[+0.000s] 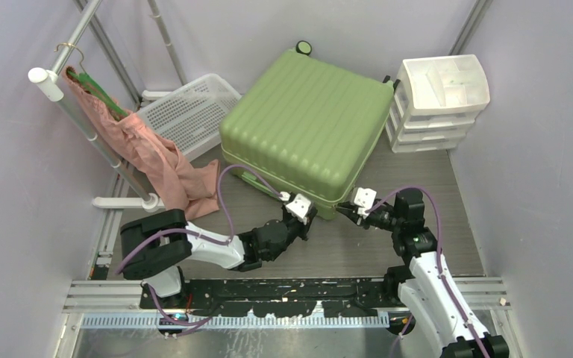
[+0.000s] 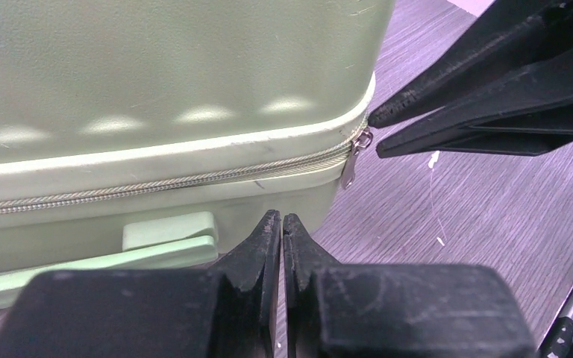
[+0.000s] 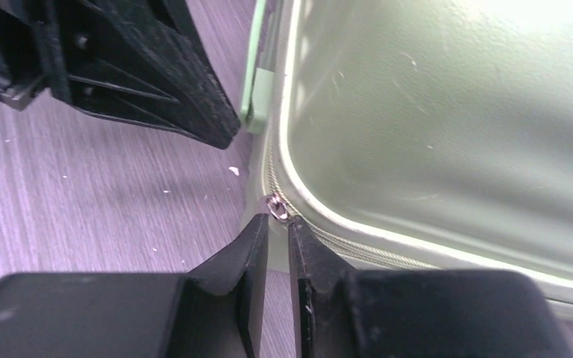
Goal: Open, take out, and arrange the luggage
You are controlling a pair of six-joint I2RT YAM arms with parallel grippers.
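Note:
A green ribbed suitcase point(image 1: 306, 123) lies flat in the middle, its zipper running along the lower side, with a green handle point(image 2: 168, 253) below it in the left wrist view. At the near corner hangs a metal zipper pull point(image 2: 352, 160). My left gripper is shut with nothing visible between its fingers, just in front of that side. My right gripper is part open at the corner, fingertips beside the zipper pull point(image 3: 276, 209); whether they touch it is unclear.
A white basket point(image 1: 190, 112) stands behind at left, pink trousers point(image 1: 171, 171) hang from a rack beside it, and white drawers point(image 1: 440, 104) stand at the back right. Bare floor point(image 1: 410, 171) shows right of the suitcase.

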